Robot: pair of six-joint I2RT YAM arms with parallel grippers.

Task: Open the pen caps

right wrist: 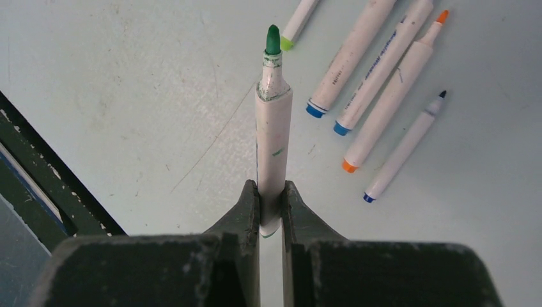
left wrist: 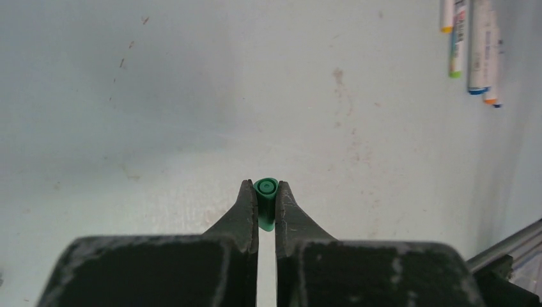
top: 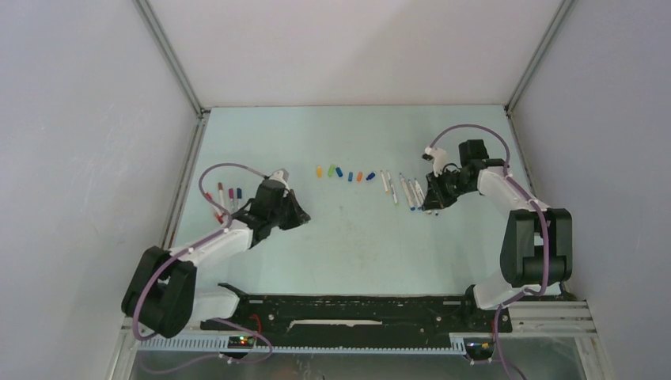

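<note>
A small green pen cap (left wrist: 266,208) is pinched between the fingertips of my left gripper (top: 304,221), clear of the table in the left wrist view. My right gripper (top: 437,204) is shut on a white pen (right wrist: 273,141) whose green tip is bare and points away from the fingers. Beside that pen lie an orange-tipped pen (right wrist: 391,99), a thin blue-tipped pen (right wrist: 406,153) and white pens with blue ends (right wrist: 351,57). Several loose caps, among them an orange cap (top: 359,176) and a green cap (top: 331,170), form a row at the table's middle.
Red-capped pens (top: 212,203) and pens with dark caps (top: 239,193) lie at the left, partly behind the left arm. The central and front table surface (top: 360,245) is otherwise clear, bounded by walls on both sides.
</note>
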